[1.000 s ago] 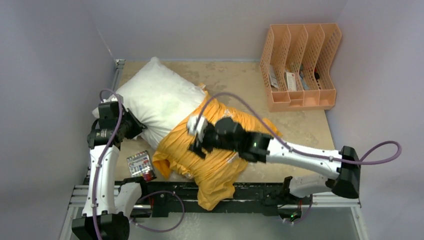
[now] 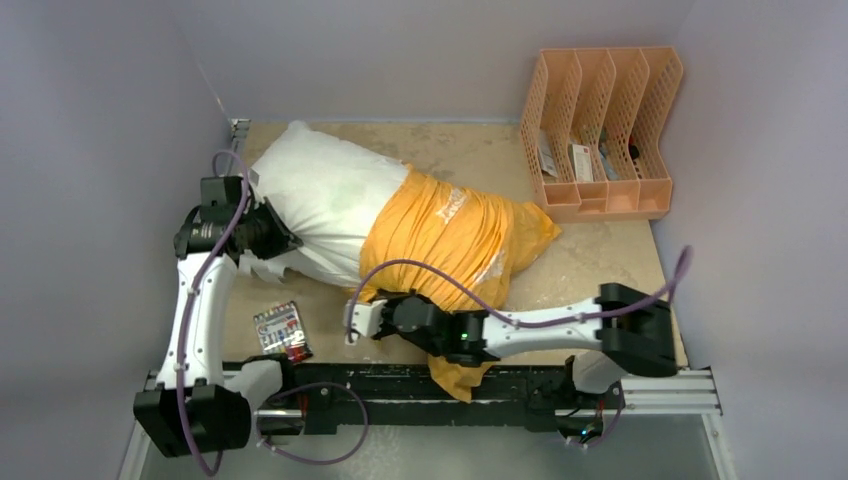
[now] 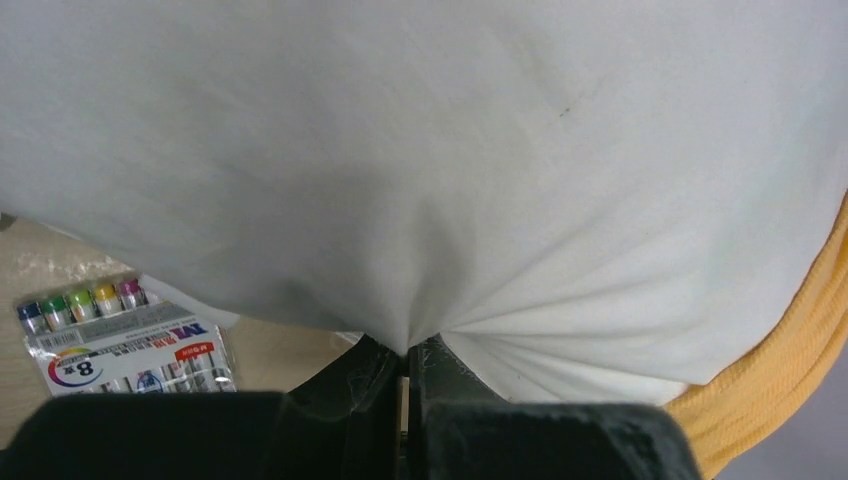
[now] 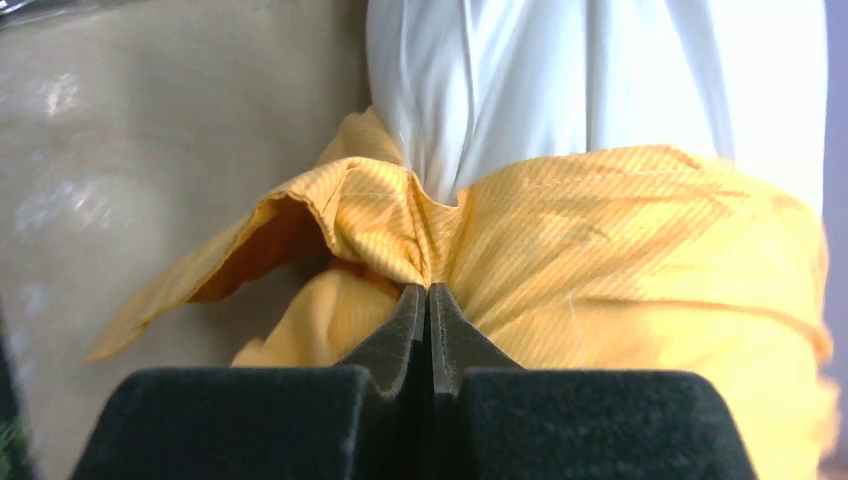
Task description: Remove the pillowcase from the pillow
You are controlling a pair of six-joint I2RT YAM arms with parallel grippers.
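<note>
A white pillow point(image 2: 325, 195) lies across the left half of the table, its right part still inside a bunched orange pillowcase point(image 2: 430, 235). My left gripper is shut on a pinch of white pillow cloth, with creases fanning out from its fingertips. At the pillowcase's near edge, where orange meets white, my right gripper is shut on a fold of orange cloth. A loose orange flap point(image 4: 230, 250) hangs to the left of that grip. The pillow's far end inside the case is hidden.
A pack of coloured markers point(image 2: 283, 331) lies at the near left of the table. At the back right stands a pink divided organizer point(image 2: 607, 200) with small items in it. Bare table point(image 2: 600, 270) shows at the right; walls close in on both sides.
My right gripper came down to the pillowcase's near edge and took hold. More white pillow shows. The pillow has turned slightly, and the left gripper moved a little.
</note>
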